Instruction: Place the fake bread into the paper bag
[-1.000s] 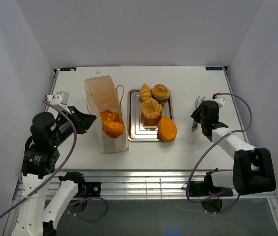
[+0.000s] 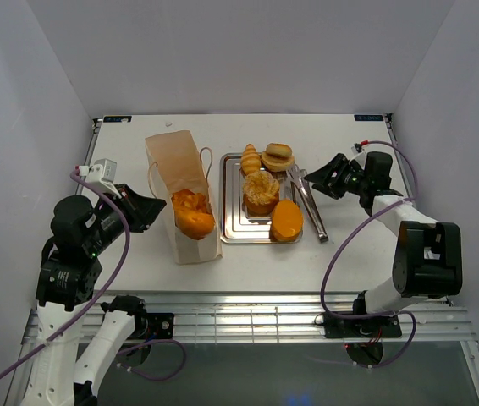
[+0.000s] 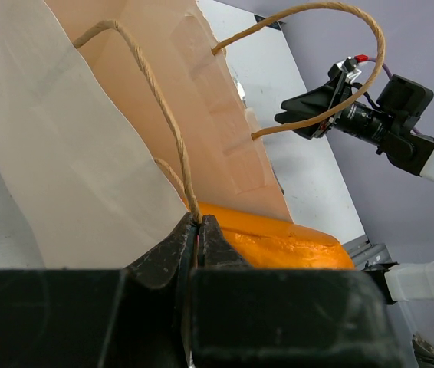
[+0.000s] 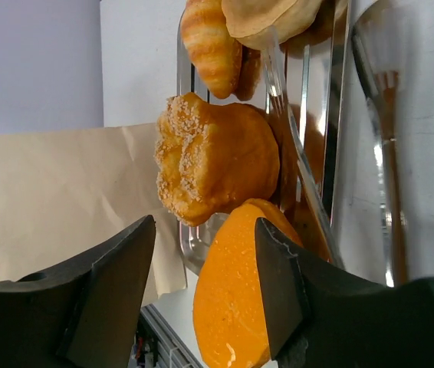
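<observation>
The brown paper bag (image 2: 169,152) stands open on the left, with an orange piece of bread (image 2: 193,218) in its mouth. My left gripper is shut on one twisted handle (image 3: 152,88) of the bag. On the silver tray (image 2: 233,222) lie a croissant (image 2: 250,161), a bun (image 2: 278,151), a crumbly-topped bread (image 2: 261,191) and a smooth orange bread (image 2: 287,222). Metal tongs (image 2: 314,208) lie along the tray's right edge, one arm reaching over it. Beside them is my right gripper, its fingers apart and nothing visibly held between them.
The bag stands close to the tray's left side. White table (image 2: 354,245) is bare at the front right, and its far strip is clear. A metal rail (image 2: 222,313) runs along the front edge.
The tongs have moved left from the right side of the table to the tray's edge, their tips now against the bun, which sits tilted. My right gripper has shifted left. The left arm is still.
</observation>
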